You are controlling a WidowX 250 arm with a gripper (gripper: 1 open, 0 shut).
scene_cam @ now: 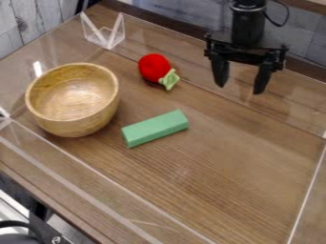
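Observation:
At the top right of the camera view my black gripper (243, 62) hangs over the wooden table, its two fingers spread apart with nothing visible between them. A red object with a pale green tip (155, 68), like a strawberry or pepper toy, lies to its left. A green block (155, 129) rests near the middle, and a wooden bowl (72, 78) stands at the left.
A small clear plastic V-shaped item (99, 32) stands at the upper left near the table's back edge. The front and right of the table (230, 181) are clear.

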